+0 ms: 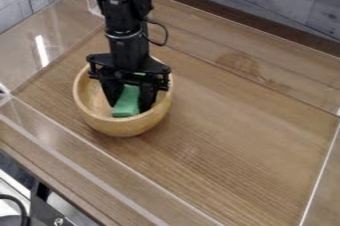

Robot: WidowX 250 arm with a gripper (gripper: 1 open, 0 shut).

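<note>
A wooden bowl sits on the left half of the table. The black gripper is low inside it, shut on a green object that is partly hidden behind the fingers.
The wooden table is bare to the right and in front. A grey plank wall stands behind. The table's left edge, with dark cables beyond it, is at the lower left.
</note>
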